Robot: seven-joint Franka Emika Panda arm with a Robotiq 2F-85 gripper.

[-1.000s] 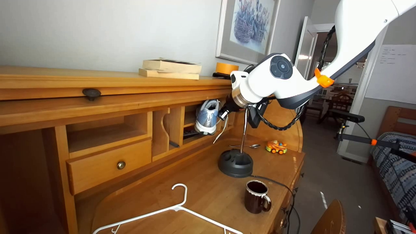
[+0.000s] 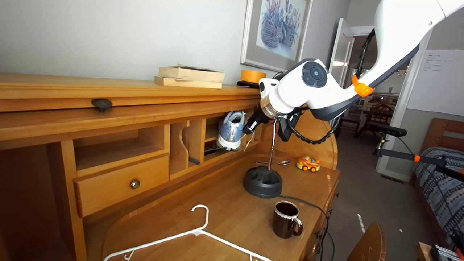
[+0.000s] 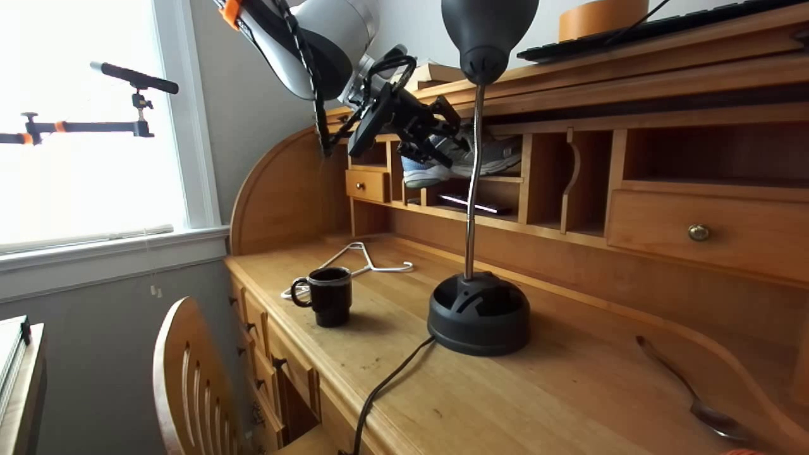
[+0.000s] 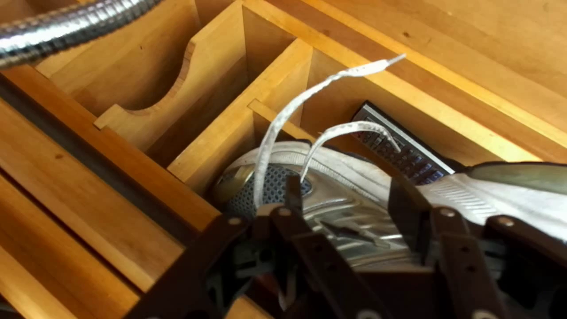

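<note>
A grey sneaker is lodged in one of the desk's cubbies. In exterior view 1 the blue-grey heel of one shoe [image 2: 231,130] juts out. In exterior view 2 a second grey shoe [image 3: 498,157] lies beside it. My gripper stands open over the silvery side of a shoe [image 4: 340,175], its fingertips apart with the shoe beneath them. A white shoelace [image 4: 285,114] rises near the left finger, its loose end in the air. Whether the fingers touch the shoe cannot be told. From outside, the gripper [image 3: 456,140] is right against the cubbies.
Close by stands a black lamp with a flexible metal neck [image 3: 476,182]. A dark remote [image 4: 404,143] lies in the lower cubby. On the desktop are a brown mug [image 2: 286,219], a white hanger [image 2: 198,232], a spoon [image 3: 701,406] and a toy car [image 2: 308,164].
The white lace that hung low below the gripper now shows shorter and higher. The gripper's tip has shifted only slightly; the shoe and the rest of the desk look the same.
</note>
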